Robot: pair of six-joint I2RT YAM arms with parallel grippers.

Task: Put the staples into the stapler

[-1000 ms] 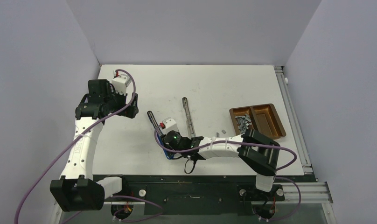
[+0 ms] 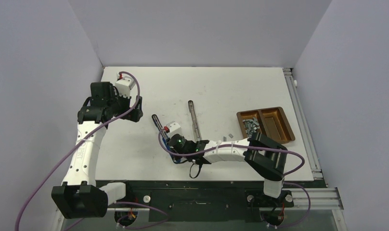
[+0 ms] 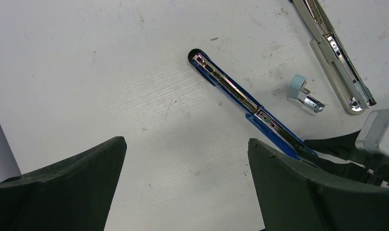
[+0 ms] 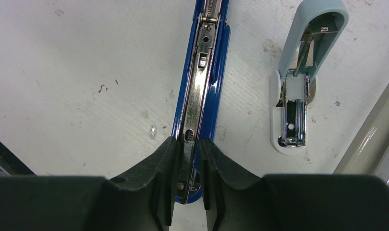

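An opened blue stapler [image 3: 226,84] lies on the table, its long metal channel [image 4: 197,96] exposed. My right gripper is over the channel's lower end, its fingertips close together but slightly apart around a strip there; whether anything is held is unclear. My left gripper [image 2: 134,110] stands open above the left of the table, nothing between its fingers. Small grey staple pieces [image 2: 251,125] sit in the left compartment of the brown tray [image 2: 280,110] at the right.
A small light-blue stapler [image 3: 296,89] stands opened beside the blue one, and a long grey stapler [image 3: 337,62] lies beyond it. Loose grey pieces [image 2: 230,135] are on the table near the tray. The back of the table is clear.
The right arm's wrist has shifted very slightly left over the blue stapler. The left arm has not moved.
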